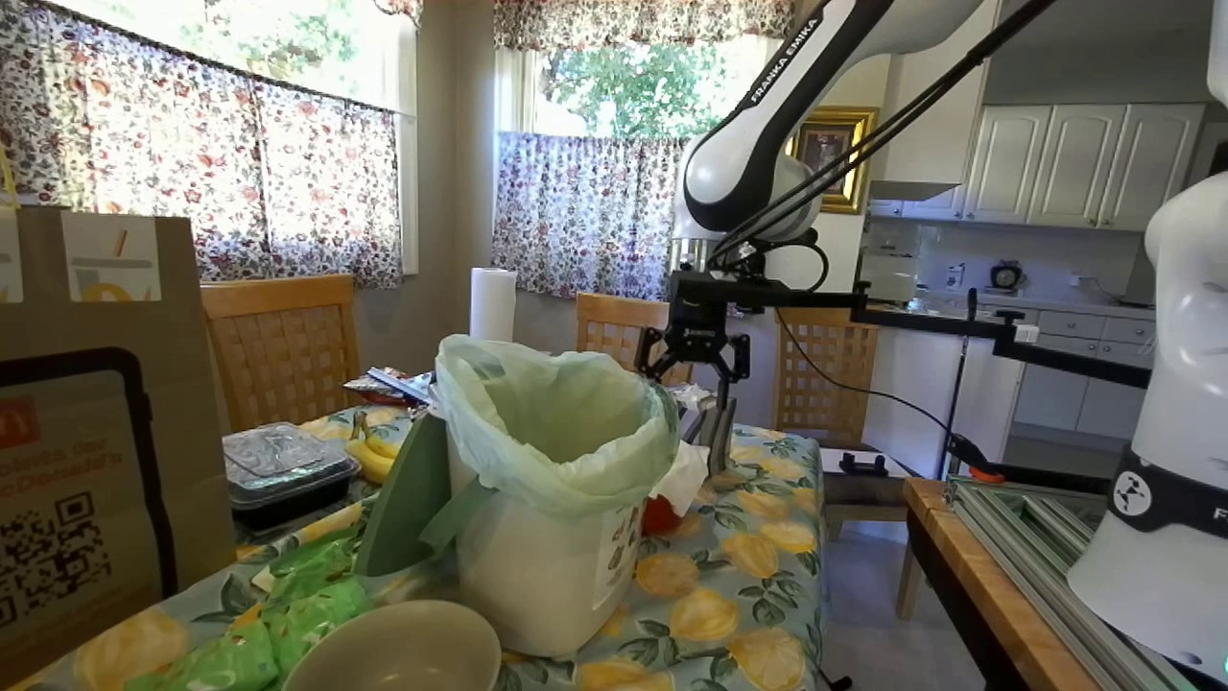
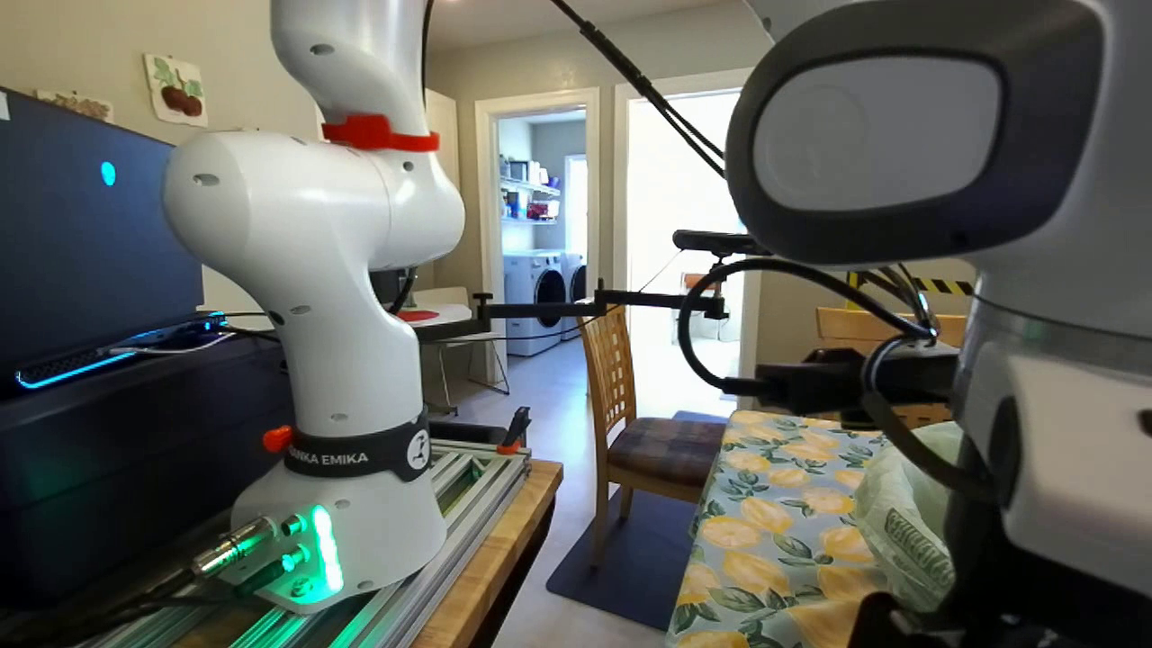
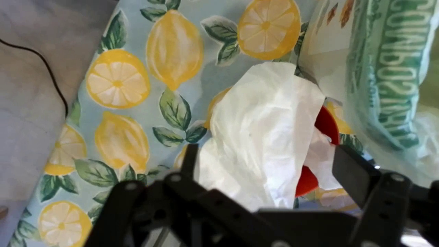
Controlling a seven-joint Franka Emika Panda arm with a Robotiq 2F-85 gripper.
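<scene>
My gripper (image 1: 694, 367) is open above the table, just behind the bin's right side in exterior view 1. In the wrist view, its fingers (image 3: 356, 172) stand wide apart with a crumpled white paper (image 3: 263, 136) below and between them. Nothing is held. Under the paper shows part of a red dish (image 3: 307, 181), mostly covered. A white bin (image 1: 541, 570) with a pale green bag liner (image 1: 564, 478) stands on the table close beside the paper. Lettering on the liner (image 3: 397, 74) shows at the wrist view's right edge.
A grey-beige bowl (image 1: 397, 651), green packets (image 1: 299, 616), bananas (image 1: 374, 455), a black takeout container (image 1: 288, 472) and a paper bag (image 1: 104, 426) crowd the table's left side. The lemon tablecloth (image 1: 766, 599) is bare to the right of the crumpled paper and red dish.
</scene>
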